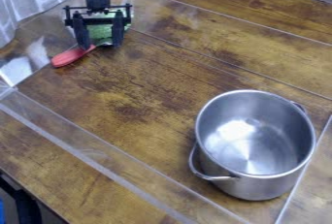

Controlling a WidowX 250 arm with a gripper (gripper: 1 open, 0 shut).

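Note:
The black gripper (99,30) is at the upper left, over a green textured object (113,19) that it largely covers. A red-handled utensil (72,55) lies just below and left of it on the wooden table. Whether the fingers hold anything is too small to tell. A steel pot (253,145) with side handles stands at the lower right, empty.
The wooden table (169,92) is clear through the middle and upper right. Clear plastic strips or edges run along the left, bottom and right.

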